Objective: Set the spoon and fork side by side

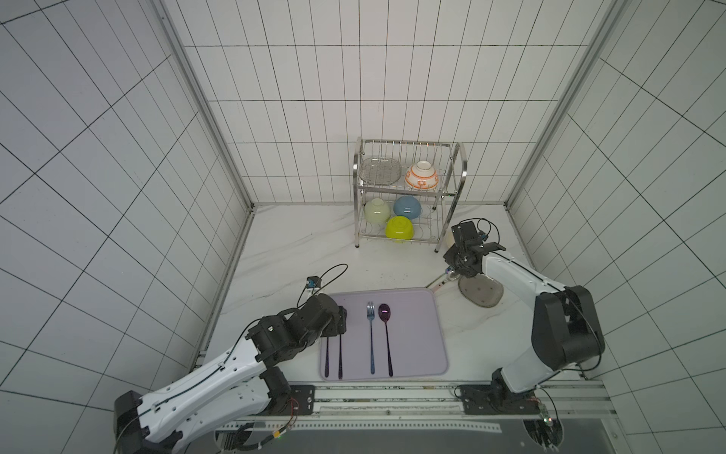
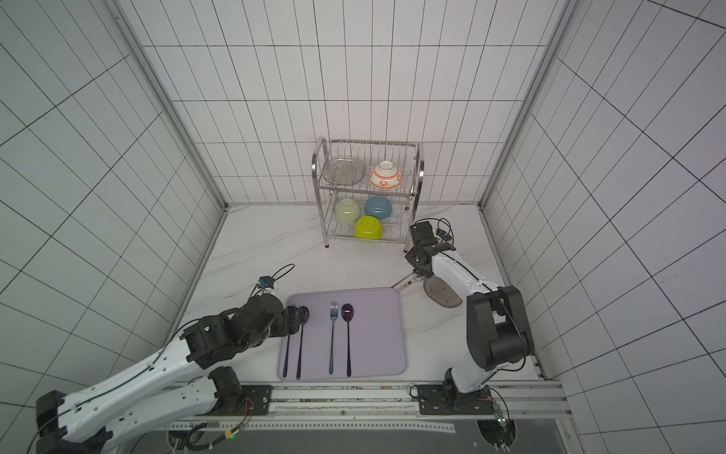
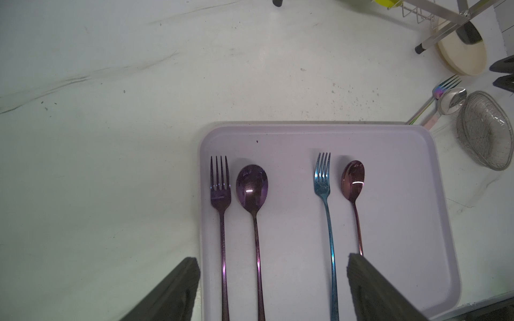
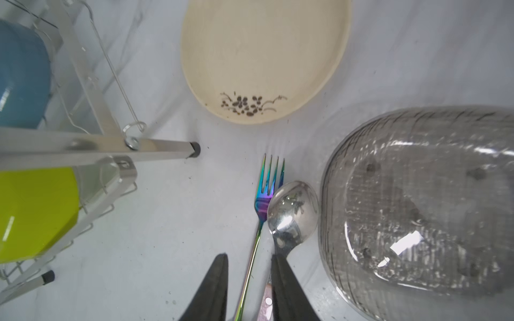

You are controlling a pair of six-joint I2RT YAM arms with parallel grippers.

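Observation:
A rainbow fork [image 4: 262, 206] and a silver spoon [image 4: 293, 214] with a pink handle lie close together on the counter beside a wire-mesh container. My right gripper hangs open above their handles. On the lilac tray [image 3: 396, 235] lie a purple fork [image 3: 220, 198] with a purple spoon [image 3: 251, 187], and a blue fork [image 3: 321, 182] with a copper spoon [image 3: 352, 179]. My left gripper is open above the tray's left part, nothing between its fingers.
A steel rack [image 1: 408, 189] with bowls stands at the back. Near its right leg lie a cream plate [image 4: 265, 48] and the mesh container [image 4: 412, 214]. The counter left of the tray is clear.

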